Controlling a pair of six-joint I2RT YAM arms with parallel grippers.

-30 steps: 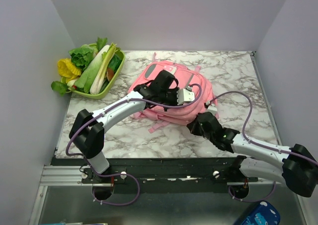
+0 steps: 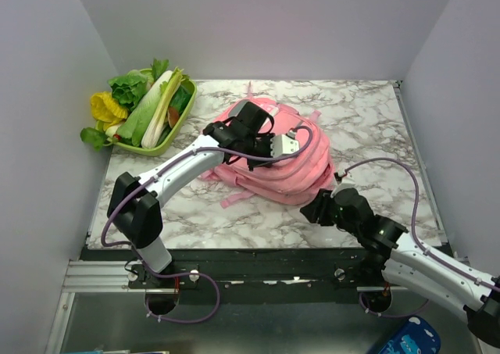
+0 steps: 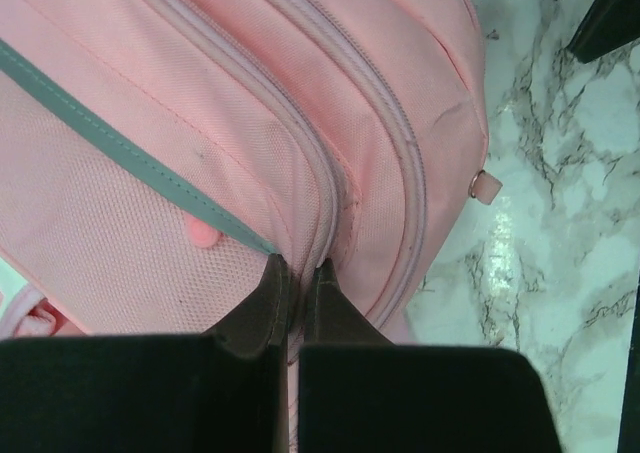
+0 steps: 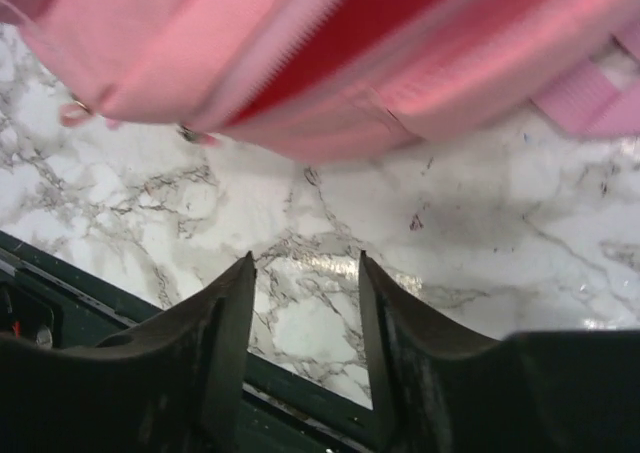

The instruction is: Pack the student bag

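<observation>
A pink bag (image 2: pixel 293 170) lies on the marble table, its zip seams facing my left wrist camera. My left gripper is shut on a pinched fold of the bag's fabric beside a zipper (image 3: pixel 335 188). In the right wrist view the bag's edge (image 4: pixel 340 123) hangs across the top, with a dark red opening showing between its zip edges. My right gripper stands part open just in front of the bag, with only bare marble between its fingers. From above, the left arm hides part of the bag.
A green basket (image 2: pixel 187 112) of vegetables stands at the back left. A dark blue item (image 2: pixel 410 337) with a cartoon print lies below the table's front edge. Clear marble (image 2: pixel 367 127) extends to the right of the bag.
My right gripper has drawn back from the bag's front edge, toward the front, and has opened. The bag has shifted slightly, along with the left gripper, which moved a little left.
</observation>
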